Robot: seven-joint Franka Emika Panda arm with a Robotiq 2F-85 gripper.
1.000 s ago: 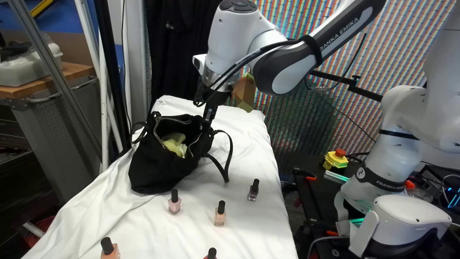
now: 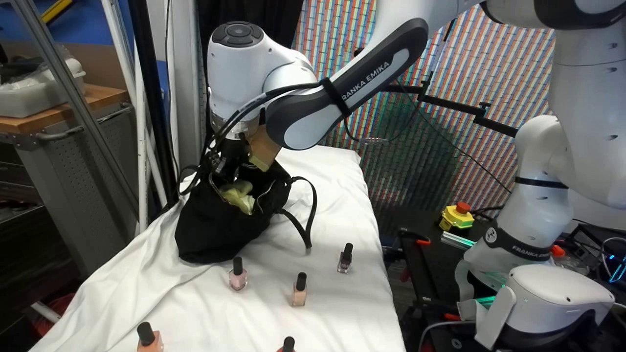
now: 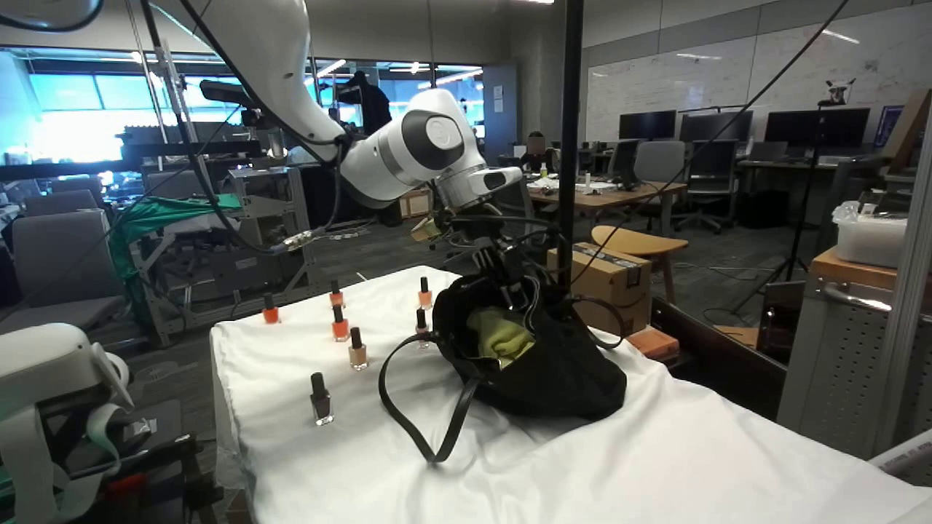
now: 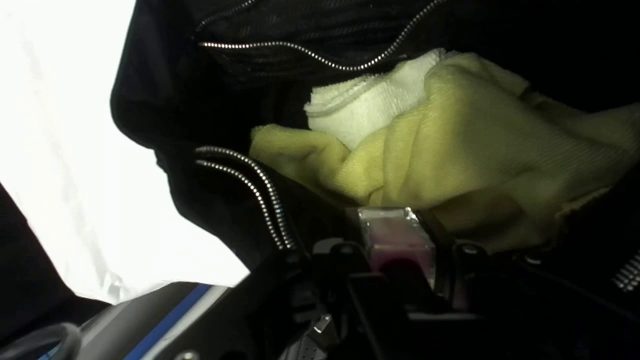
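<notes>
My gripper is shut on a small clear bottle (image 4: 399,237) with pink-red contents, seen at the bottom middle of the wrist view. It holds the bottle over the mouth of a black bag (image 2: 220,229); exactly how deep the bottle sits I cannot tell. Inside the bag lies a crumpled yellow cloth (image 4: 456,144) with a white cloth (image 4: 372,108) beside it. The bag leans open on the white-covered table, its zipper (image 4: 336,63) undone. In exterior view 2 the gripper (image 3: 502,284) stands at the bag's far rim, and the bottle is not discernible there.
Several nail polish bottles stand upright on the white cloth (image 2: 223,322), among them a pink one (image 2: 238,278), a beige one (image 2: 300,293) and a dark one (image 2: 345,261). A bag strap (image 3: 411,410) loops onto the table. Poles (image 2: 141,117) rise beyond the bag's left side.
The arm has moved left and lower in exterior view 1, from beyond the bag's right rim to over its opening. The bag and the standing bottles have stayed put.
</notes>
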